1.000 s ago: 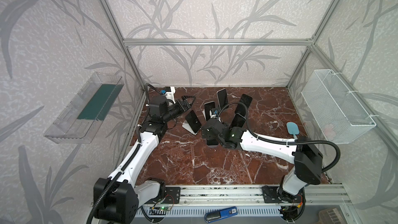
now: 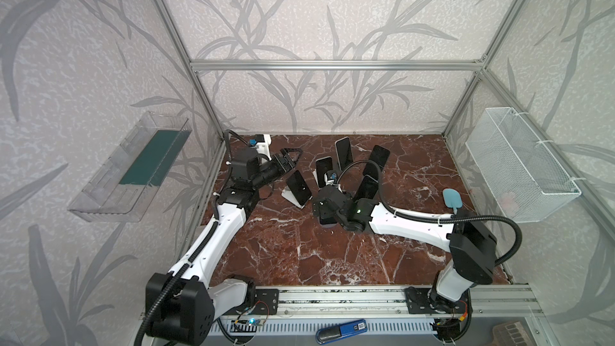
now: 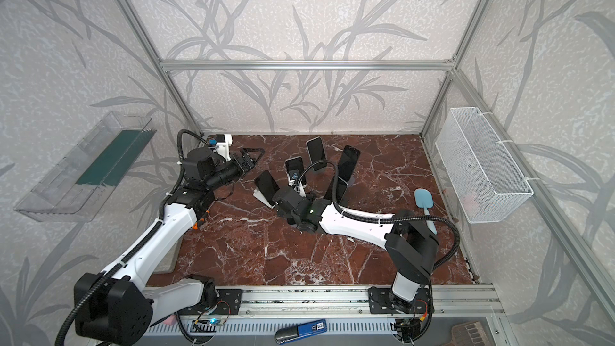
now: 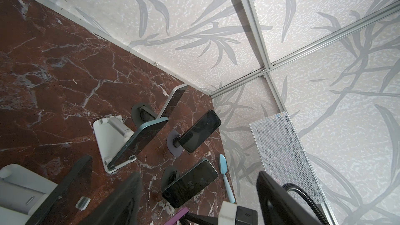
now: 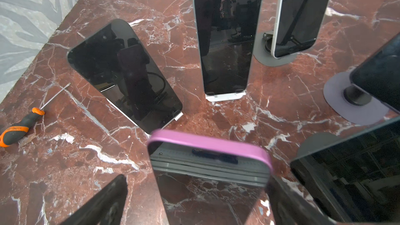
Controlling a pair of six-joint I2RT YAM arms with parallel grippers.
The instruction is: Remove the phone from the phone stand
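Note:
Several phones rest upright or leaning on stands in the table's middle. A pink-edged phone (image 5: 208,175) fills the lower middle of the right wrist view, between the open fingers of my right gripper; whether they touch it is unclear. My left gripper is open, higher up on the left, left of the phones (image 2: 298,185). A teal-edged phone (image 5: 227,29), a silver-edged phone (image 5: 304,12) and black phones (image 5: 120,70) stand around the pink one.
An orange-black screwdriver (image 5: 16,131) lies on the left, a light blue spatula (image 3: 424,198) on the right. A clear basket (image 2: 102,208) hangs on the left wall, a white wire basket (image 2: 525,173) on the right. The table's front strip has a blue object on it, in front of the rail.
My right arm has moved very slightly around the pink phone's place. The left arm and the phones appear still.

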